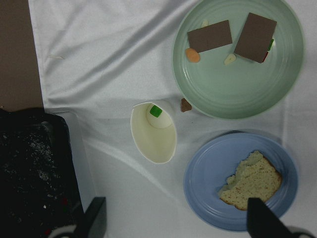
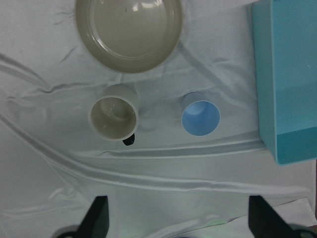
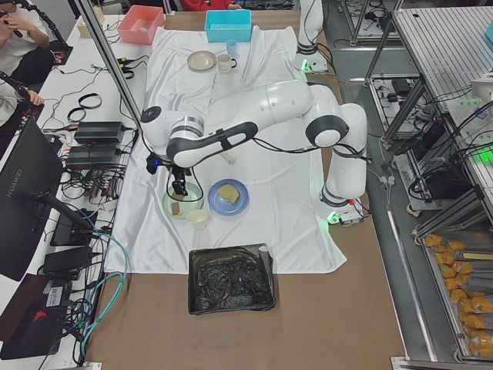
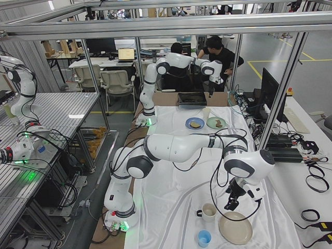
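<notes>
My left gripper hangs open above a green plate [image 1: 237, 89] holding brown squares and small bits, a cream cup [image 1: 148, 139] with a green piece inside, and a blue plate [image 1: 208, 208] with a piece of bread [image 1: 252, 183]. A small brown bit [image 1: 186, 105] lies on the cloth beside the green plate. My right gripper is open, empty, over the cloth near a beige mug [image 2: 114, 111], a light blue cup [image 2: 200, 116] and an empty beige plate [image 2: 129, 59].
A black-lined tray [image 3: 231, 304] stands beyond the cream cup at the table's edge. A teal bin [image 2: 267, 79] sits beside the blue cup. The middle of the white cloth [image 3: 254, 162] is largely clear.
</notes>
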